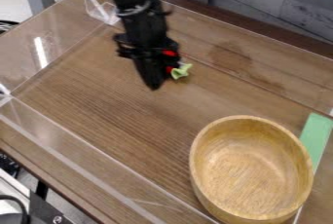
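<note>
My black gripper (154, 64) reaches down from the top of the view, blurred, over the upper middle of the wooden table. It looks shut, though blur hides whether anything is between its fingers. Just behind and right of it a red object (170, 55) is mostly hidden by the arm, with a small pale green piece (181, 71) beside it.
A large tan bowl (251, 167) fills the lower right, with a green strip (314, 132) at the right edge. The table's middle and left (92, 111) are clear. A grey wall stands at the back right; cables lie at the lower left.
</note>
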